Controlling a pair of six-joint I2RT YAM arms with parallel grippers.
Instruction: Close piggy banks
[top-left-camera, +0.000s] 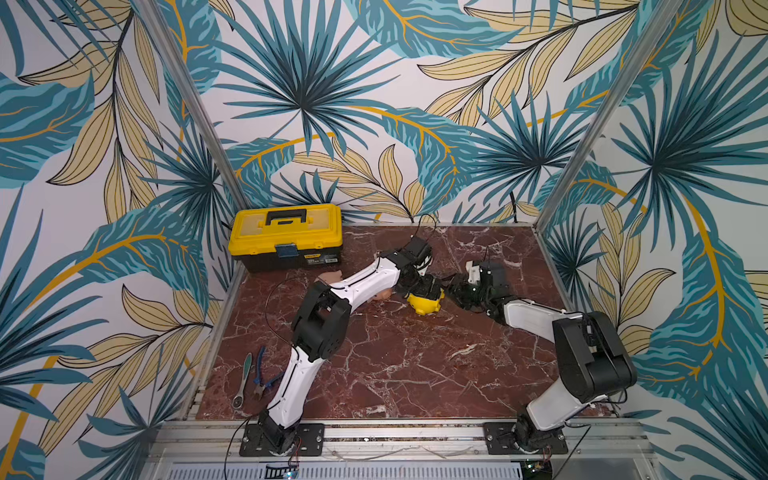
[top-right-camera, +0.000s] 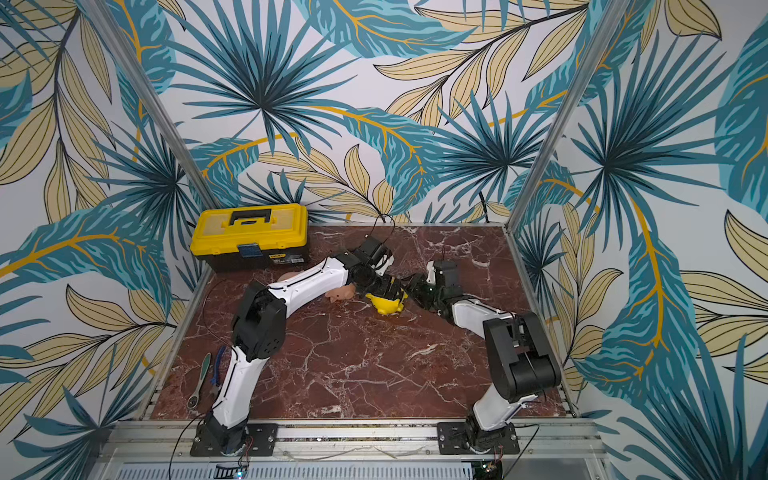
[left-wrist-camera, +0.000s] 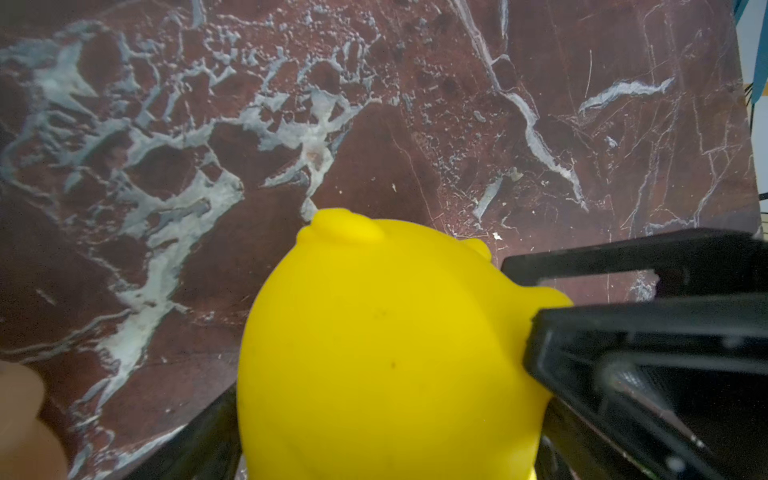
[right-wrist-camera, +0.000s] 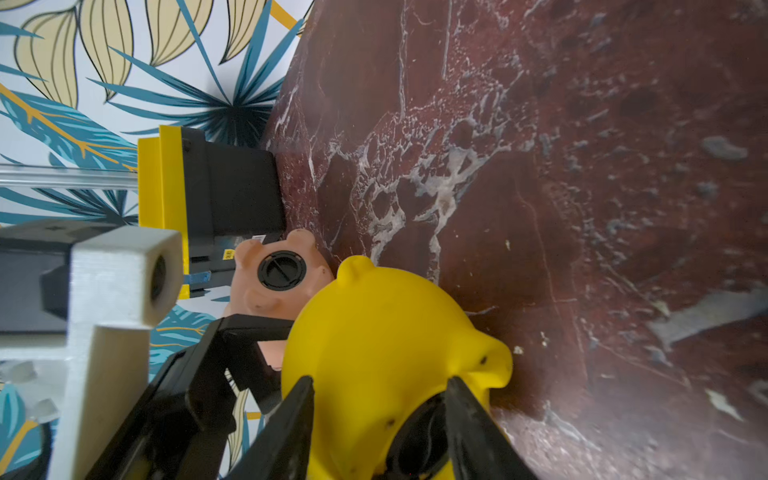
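A yellow piggy bank (top-left-camera: 425, 301) is held over the middle of the table. My left gripper is shut on it, dark fingers at both sides of its body. In the right wrist view a round black plug (right-wrist-camera: 420, 440) shows on the yellow bank (right-wrist-camera: 376, 336), facing my right gripper. That gripper stands partly open close in front of the plug, which shows in the gap between its fingertips. Behind, a pink piggy bank (right-wrist-camera: 248, 300) has a black plug (right-wrist-camera: 281, 270) in its opening.
A yellow-lidded toolbox (top-left-camera: 285, 237) stands at the back left. Another pink shape (top-left-camera: 329, 277) is partly behind my left arm. Pliers (top-left-camera: 260, 372) and a green-handled tool (top-left-camera: 243, 380) lie front left. The front middle table is clear.
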